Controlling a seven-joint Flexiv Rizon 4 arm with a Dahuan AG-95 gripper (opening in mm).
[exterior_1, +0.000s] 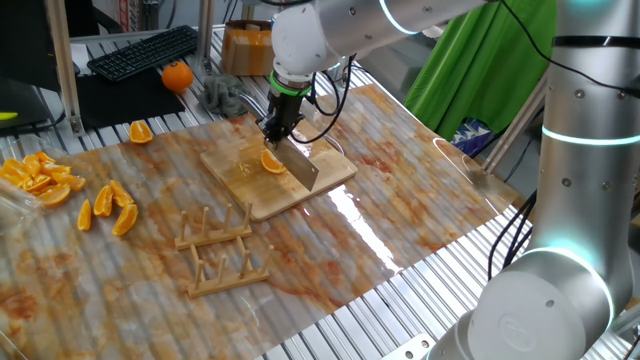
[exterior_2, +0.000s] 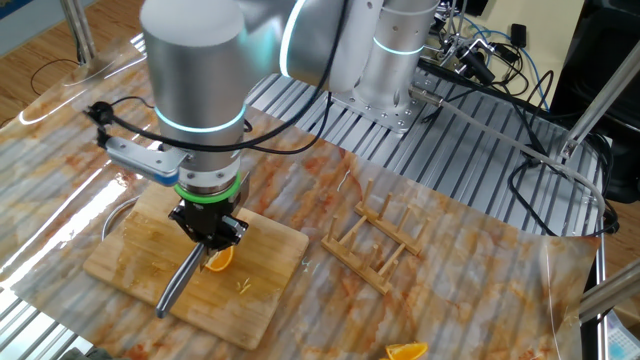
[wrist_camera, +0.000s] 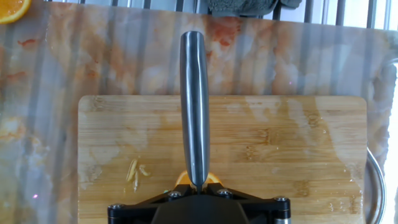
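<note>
My gripper (exterior_1: 277, 133) is shut on a knife, low over the wooden cutting board (exterior_1: 235, 192). The broad metal blade (exterior_1: 302, 170) hangs edge down from it. In the wrist view the knife's steel handle (wrist_camera: 195, 106) sticks out away from the fingers. An orange piece (exterior_1: 270, 161) lies on the board, right beside the blade; in exterior view 2 the same orange piece (exterior_2: 222, 260) shows partly behind the gripper. Only slivers of the orange piece (wrist_camera: 212, 178) show in the wrist view. Whether the blade touches the fruit or the board cannot be made out.
Left of the board lie cut orange wedges (exterior_1: 103, 200) and a heap of orange pieces (exterior_1: 38, 182). A wooden peg rack (exterior_1: 222, 262) stands in front of it. One whole orange (exterior_1: 177, 77) and a grey cloth (exterior_1: 224, 96) sit at the back. The right front tabletop is bare.
</note>
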